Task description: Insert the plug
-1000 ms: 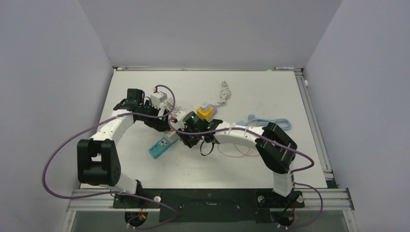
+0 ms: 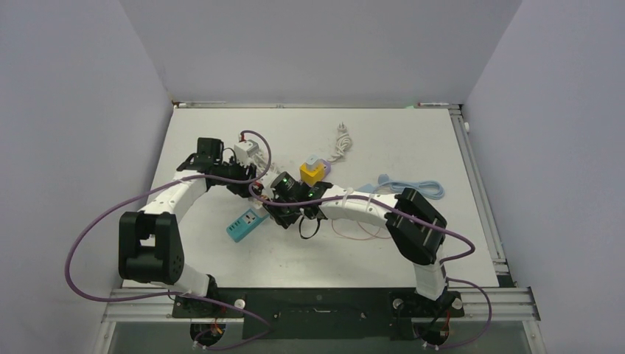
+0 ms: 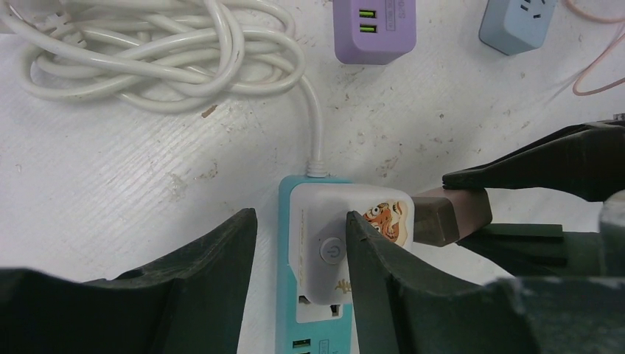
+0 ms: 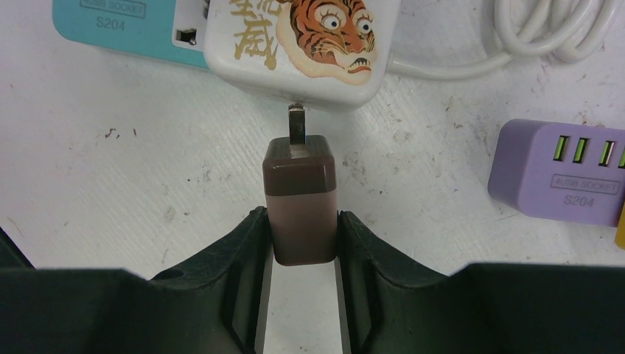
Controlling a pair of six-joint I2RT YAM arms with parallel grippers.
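A teal power strip (image 3: 313, 332) (image 4: 125, 29) lies on the table with a white tiger-print plug block (image 3: 317, 221) (image 4: 317, 44) on it. My right gripper is shut on a brown plug (image 4: 299, 169), whose metal tip points at the block's side, close against its lower edge. My left gripper is part open over the white block, one finger in front of it and the other over the bare table to its left. In the top view both grippers (image 2: 243, 181) meet near the strip's upper end.
A coiled white cable (image 3: 184, 59) lies beyond the strip. A purple USB block (image 4: 556, 169), a yellow block (image 2: 312, 172), a pale blue socket (image 3: 516, 22) and blue coiled cable (image 2: 416, 188) lie to the right. The table's back right is clear.
In the top view my left gripper has shifted slightly right and down; my right gripper has shifted slightly left and down, toward the power strip.
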